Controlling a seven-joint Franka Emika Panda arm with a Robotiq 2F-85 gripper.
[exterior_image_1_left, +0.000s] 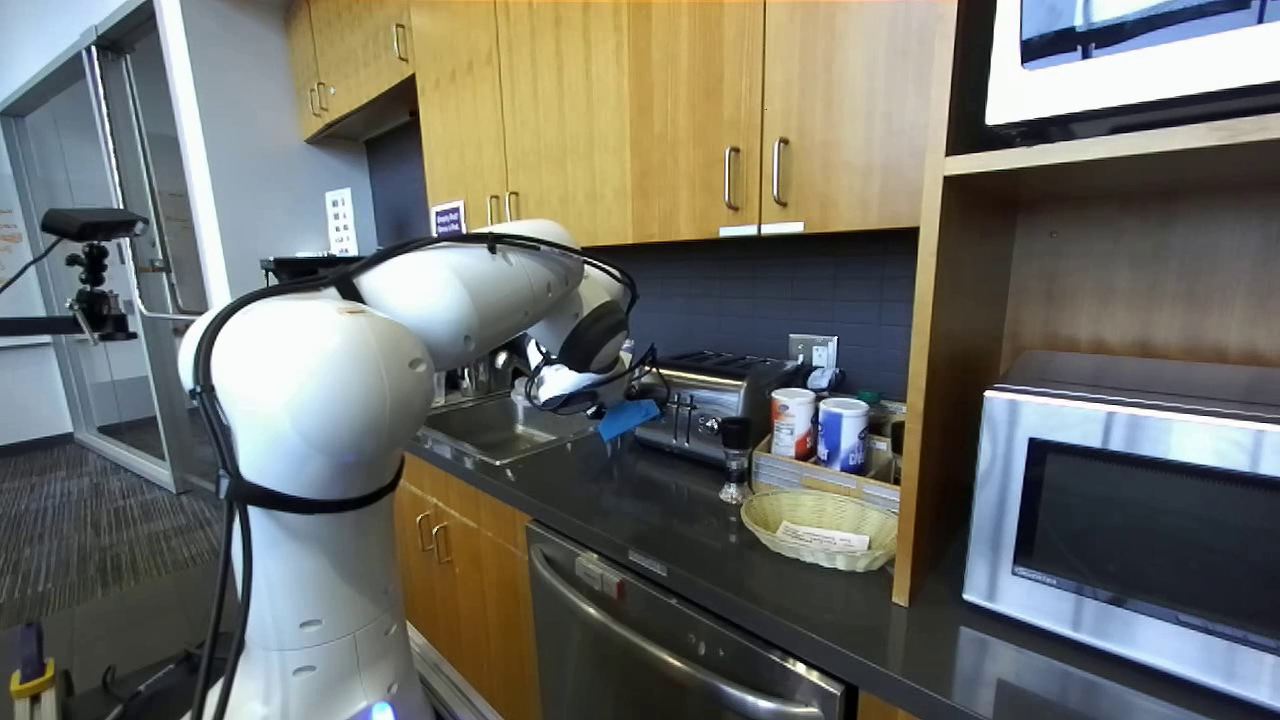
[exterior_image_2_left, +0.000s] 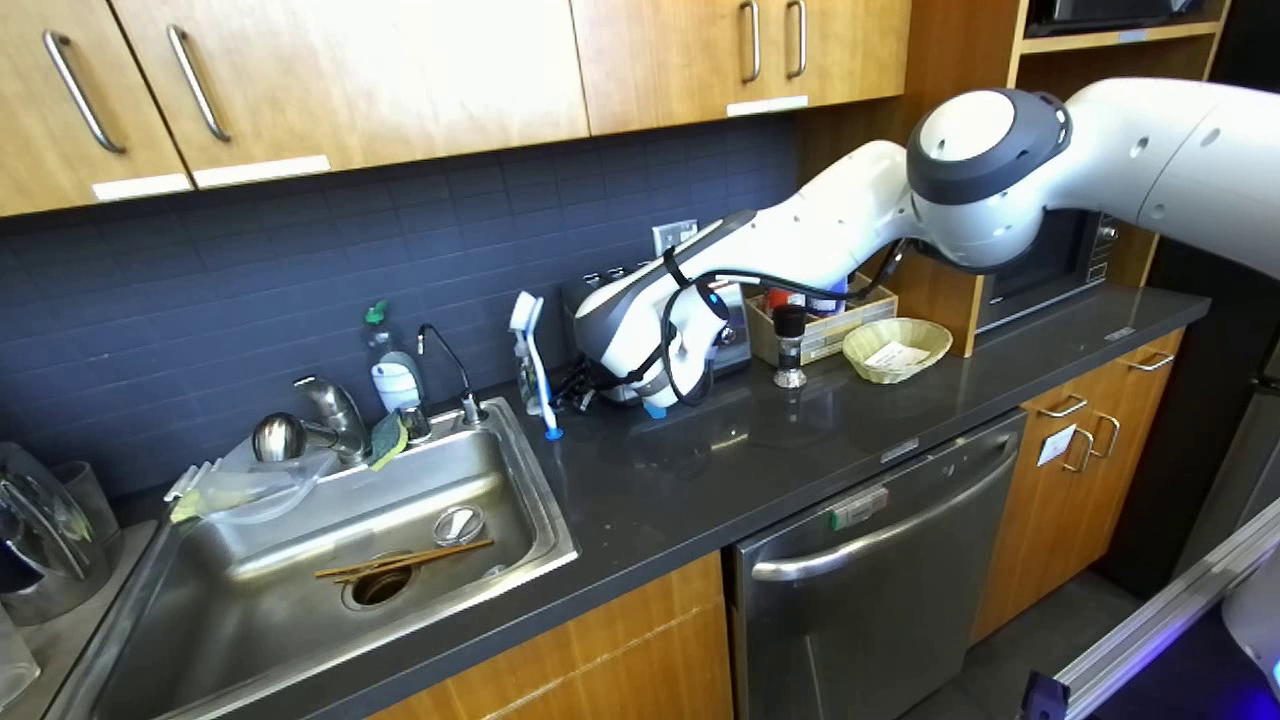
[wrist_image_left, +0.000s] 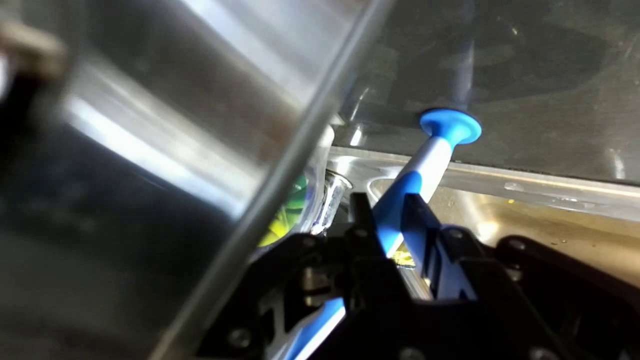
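A blue-and-white dish brush (exterior_image_2_left: 540, 366) stands nearly upright beside the sink's right end in exterior view 2, bristle head at the top. In the wrist view its handle (wrist_image_left: 439, 161) passes between the two fingers of my gripper, which is shut on it. The handle's flared blue end (wrist_image_left: 451, 126) appears at or just over the dark counter; whether it touches cannot be told. From exterior view 1 the fingers and brush are largely hidden by the arm, with a blue flap (exterior_image_1_left: 627, 419) showing near the wrist.
A steel toaster (exterior_image_1_left: 696, 406) stands close to the wrist. The sink (exterior_image_2_left: 546, 516) lies to the left, with chopsticks (exterior_image_2_left: 402, 562) in it. A pepper grinder (exterior_image_2_left: 788, 346) and a wicker basket (exterior_image_2_left: 896, 349) are farther right. The counter front (exterior_image_2_left: 672, 480) is clear.
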